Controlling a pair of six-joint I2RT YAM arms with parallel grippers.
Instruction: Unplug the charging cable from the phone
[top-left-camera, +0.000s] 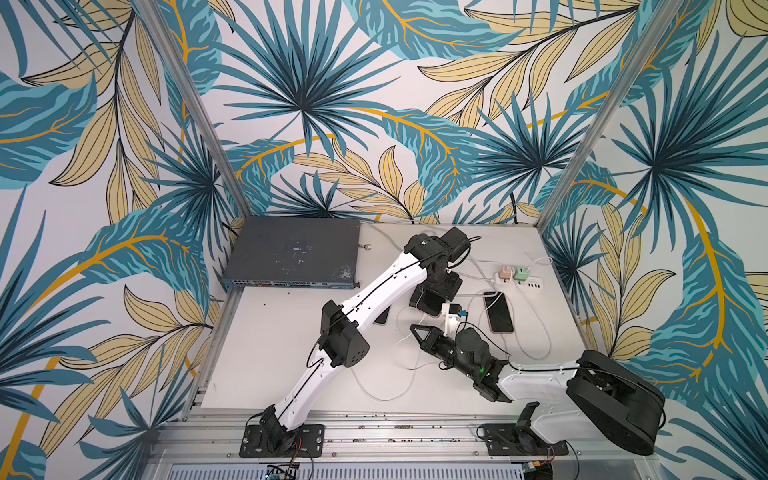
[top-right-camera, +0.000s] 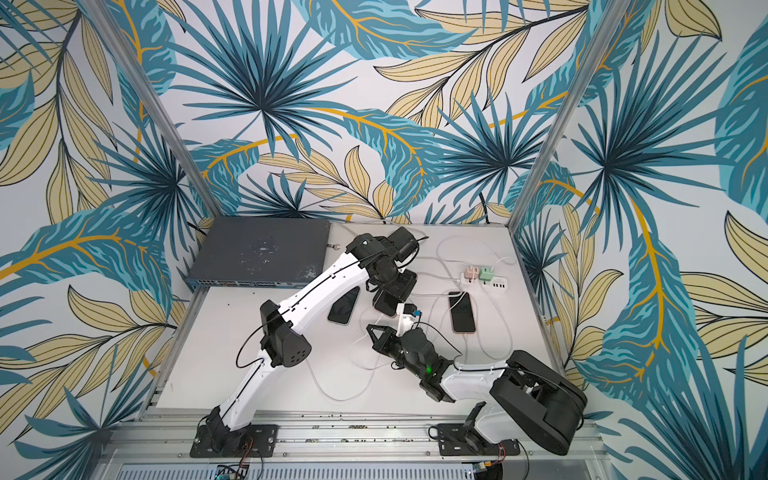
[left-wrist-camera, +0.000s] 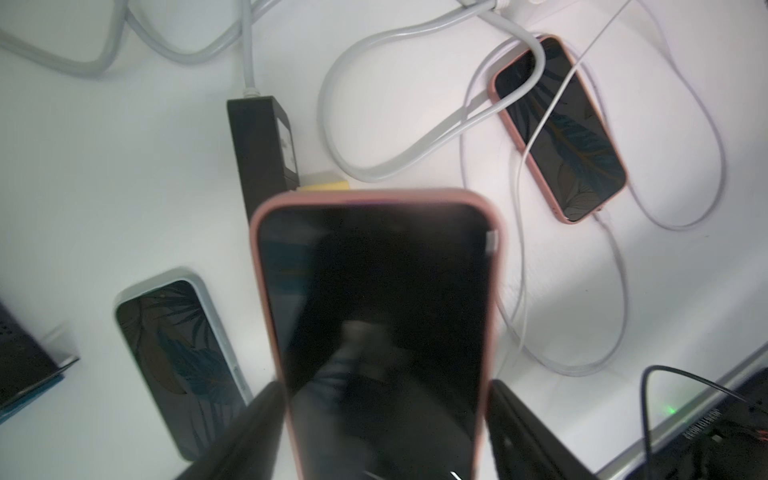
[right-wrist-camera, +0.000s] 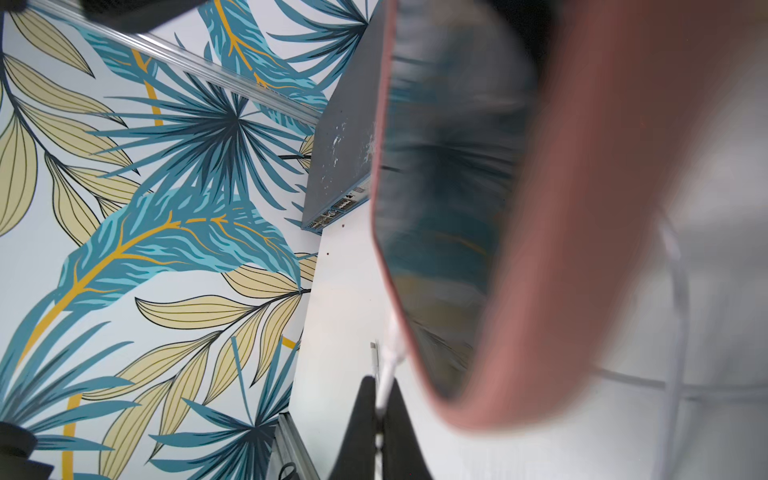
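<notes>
My left gripper is shut on a pink-rimmed phone (left-wrist-camera: 376, 280), one finger at each long edge. Its dark screen is large in the left wrist view. In the right wrist view the same phone (right-wrist-camera: 456, 184) looms close, steeply tilted. A white charging cable (right-wrist-camera: 389, 360) meets its lower edge; how deep the plug sits cannot be made out. The cable runs down between the fingertips of my right gripper, shut on it just below the phone. From above, the right gripper is beside the held phone (top-left-camera: 430, 302), on its near side.
A second pink-cased phone (left-wrist-camera: 564, 128) lies among cables at right, a pale-cased phone (left-wrist-camera: 184, 360) at left. Farther back are a black adapter (left-wrist-camera: 260, 148) and a power strip (top-left-camera: 528, 282). A grey rack unit (top-left-camera: 292, 250) fills the back left; the front-left table is clear.
</notes>
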